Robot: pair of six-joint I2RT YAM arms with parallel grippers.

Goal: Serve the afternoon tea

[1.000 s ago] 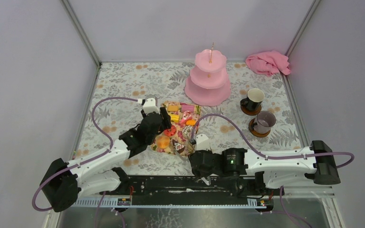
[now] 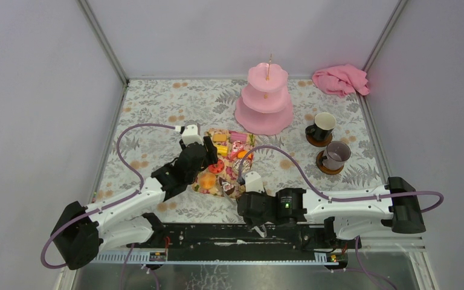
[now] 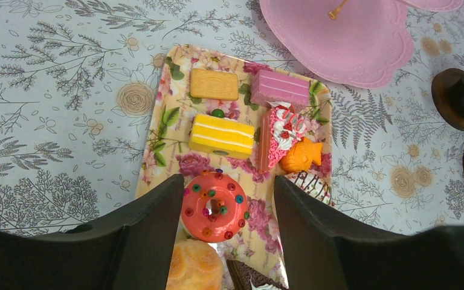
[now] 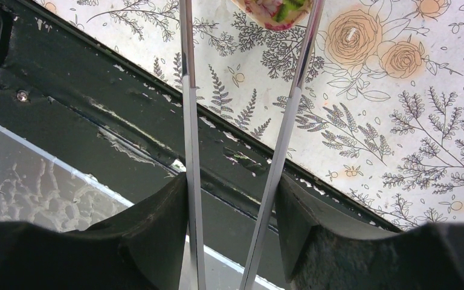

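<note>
A floral tray (image 3: 170, 90) of toy treats lies mid-table: a biscuit (image 3: 214, 84), pink cake (image 3: 279, 88), yellow cake (image 3: 220, 134), donut (image 3: 214, 217), round bun (image 3: 194, 269), chocolate cake slice and others. Over it my left gripper hangs open and empty. At the front edge my right gripper is shut on silver metal tongs (image 4: 190, 121), whose arms reach up toward the tray's corner; their tips are out of the right wrist view. A pink three-tier stand (image 2: 263, 121) stands behind the tray.
Two mugs (image 2: 324, 123) (image 2: 336, 156) on wooden coasters stand at the right. A pink cloth (image 2: 341, 80) lies in the back right corner. The table's left side is clear.
My right arm has shifted slightly to the left, with the tongs in its gripper. The left arm has not moved.
</note>
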